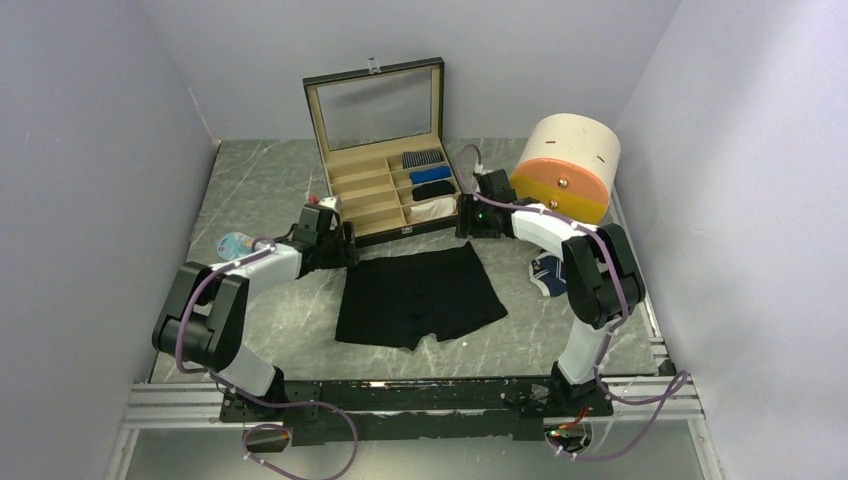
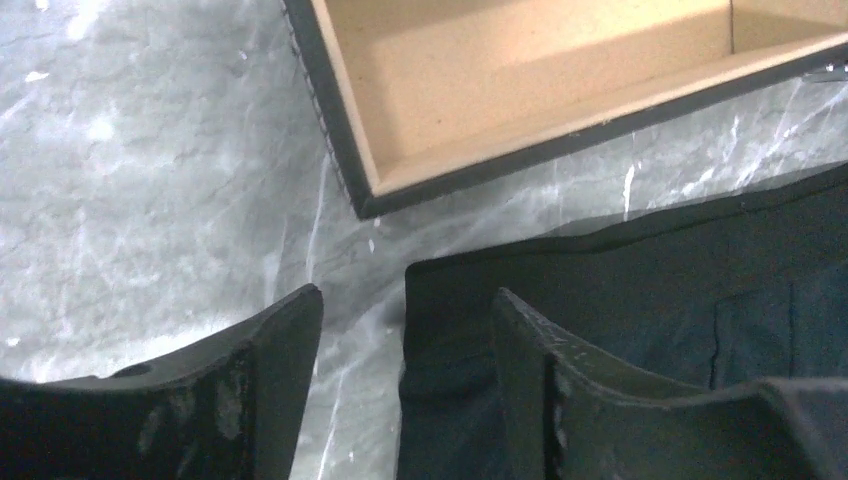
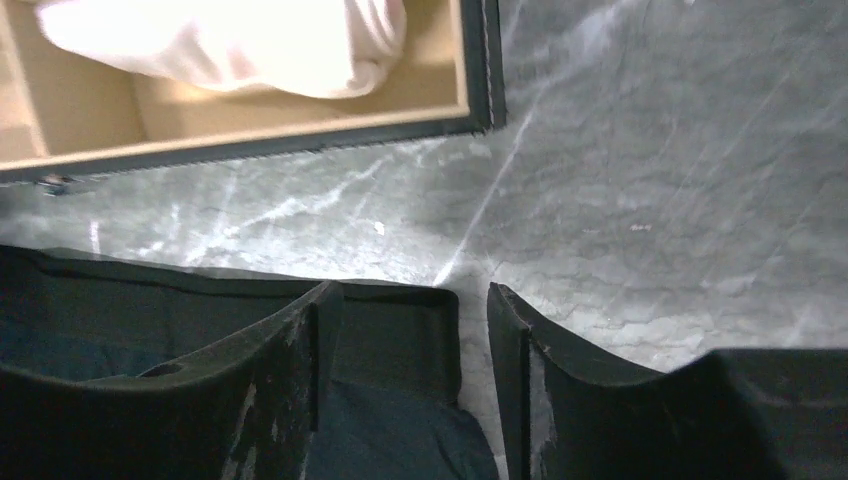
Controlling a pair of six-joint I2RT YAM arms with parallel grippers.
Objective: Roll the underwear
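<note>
Black boxer-style underwear (image 1: pixel 415 295) lies spread flat on the grey table, waistband toward the box and legs toward the front. Its left waistband corner (image 2: pixel 440 285) shows in the left wrist view, between the fingers of my left gripper, which are apart and not closed on the cloth. In the right wrist view the right waistband corner (image 3: pixel 430 320) lies between the parted fingers of my right gripper. Both grippers are open.
Just behind the waistband stands the lidded compartment box (image 1: pixel 375 240), with several rolled garments on its right side. An orange-and-yellow rounded container (image 1: pixel 570 165) is at the back right. A blue-and-white cloth (image 1: pixel 548 275) lies by the right arm.
</note>
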